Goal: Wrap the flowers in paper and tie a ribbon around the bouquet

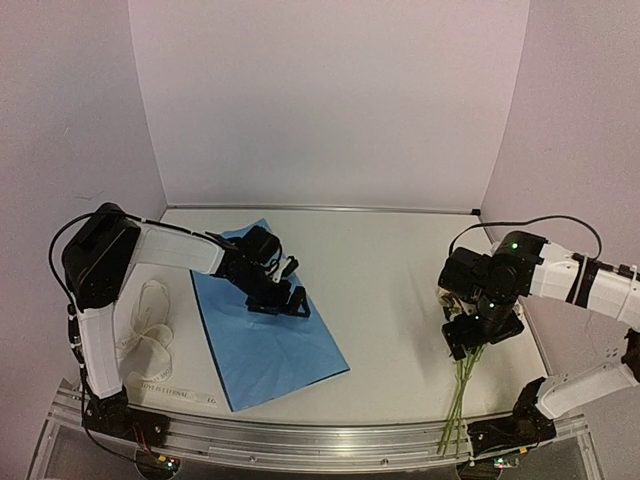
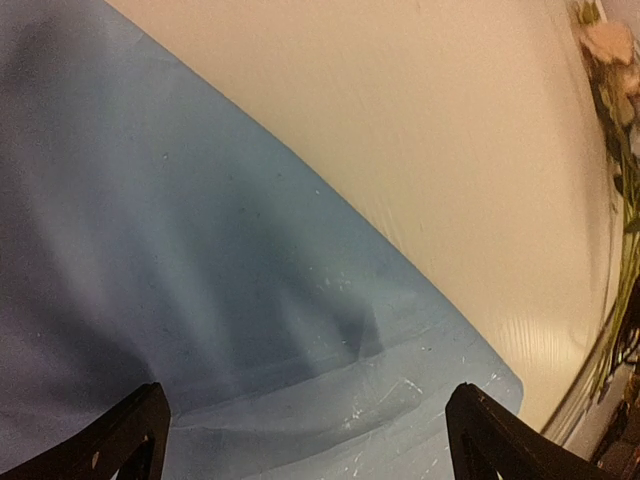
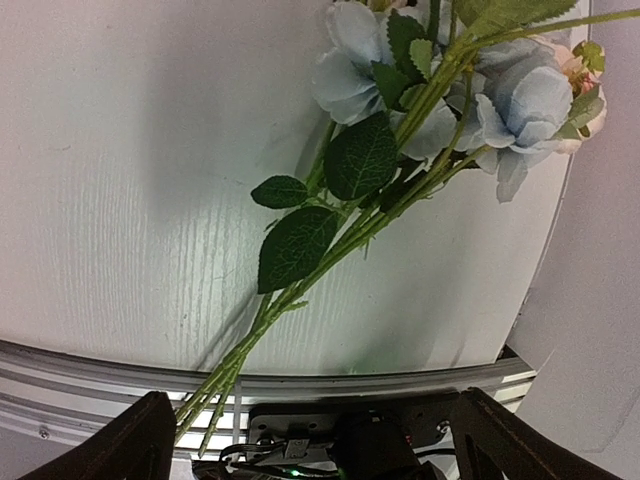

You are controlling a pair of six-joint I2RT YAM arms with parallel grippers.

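Note:
A sheet of blue wrapping paper (image 1: 270,365) lies at an angle on the left half of the table. Over it hovers or rests my left gripper (image 1: 280,303); its fingers (image 2: 125,440) are spread wide in the left wrist view with nothing gripped between them, and contact with the paper is hard to judge. The fake flowers, with green stems (image 1: 458,405), lie along the right side. My right gripper (image 1: 485,340) is above them, fingers apart and empty. Pale blue blooms (image 3: 535,105) and dark leaves (image 3: 362,158) show in the right wrist view. Some blooms are hidden from above.
A looped white ribbon (image 1: 148,335) lies at the far left, with a lettered strip (image 1: 170,392) in front of it. The table's middle (image 1: 385,300) is clear. Stem ends overhang the front metal rail (image 1: 330,440). Walls stand at the back and both sides.

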